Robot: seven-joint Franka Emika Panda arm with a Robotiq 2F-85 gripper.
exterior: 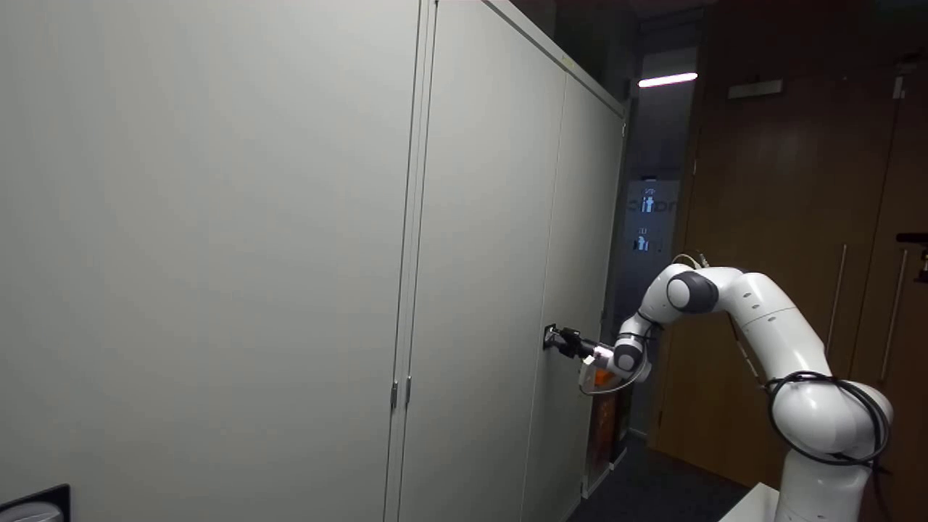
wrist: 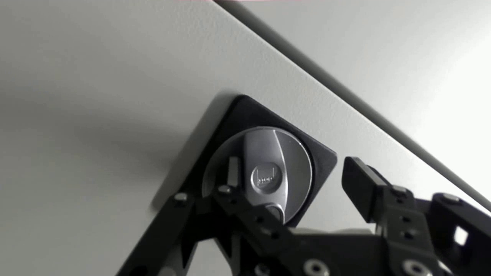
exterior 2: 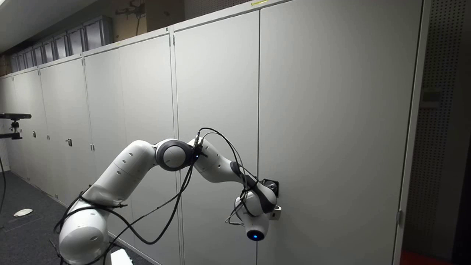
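In the wrist view a silver turn handle [wrist: 265, 161] with a round button sits in a round recess on a black square plate [wrist: 244, 110], fixed to the grey cabinet door [wrist: 101, 82]. My gripper is at the handle, its fingers apart. The left fingertip [wrist: 233, 171] lies close beside the handle; whether they touch I cannot tell. The right fingertip [wrist: 359, 184] stands well clear, past the plate's edge. The handle's lower end is partly hidden by the gripper. In exterior view 2 the arm's wrist [exterior 2: 256, 207] partly covers the plate.
A narrow seam [wrist: 322, 76] separates this door from the neighbouring one, and both doors look closed. Grey cabinets [exterior 2: 145, 88] run along the wall. Free floor [exterior: 670, 470] lies between the cabinets and the wooden doors [exterior: 783, 200]. Black cables [exterior 2: 176, 194] hang along the arm.
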